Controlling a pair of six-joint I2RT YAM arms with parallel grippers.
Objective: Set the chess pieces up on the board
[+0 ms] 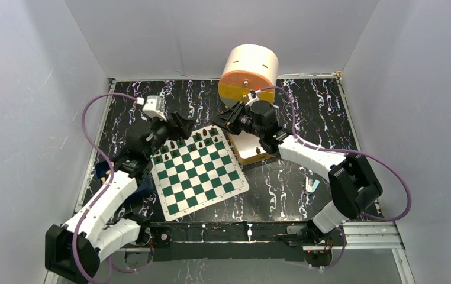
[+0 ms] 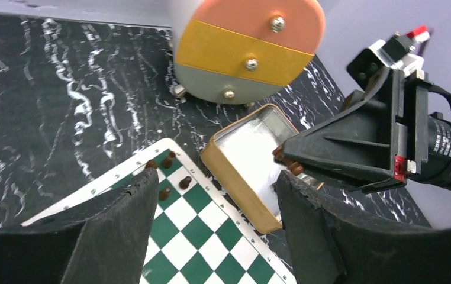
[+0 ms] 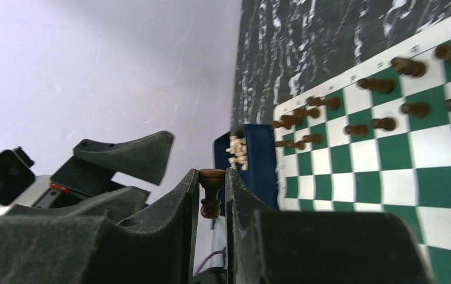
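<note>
The green-and-white chessboard (image 1: 202, 177) lies at the middle of the table. Brown pieces (image 3: 377, 84) stand in two rows along its far side. Above the board's far edge, my left gripper (image 1: 189, 125) is open, its fingers (image 2: 116, 219) wide apart with nothing between them. Facing it from the right, my right gripper (image 1: 216, 123) is shut on a brown chess piece (image 3: 211, 192), gripped at its base end and pointing down in the right wrist view. In the left wrist view that right gripper shows the brown piece at its tip. A gap separates the two grippers.
A tan-sided tray (image 1: 253, 157) with a dark piece in it sits right of the board. Behind it stands a large drum (image 1: 250, 65). The blue bin (image 3: 261, 163) at the left holds light pieces. A small light-blue item (image 1: 312, 186) lies at the right.
</note>
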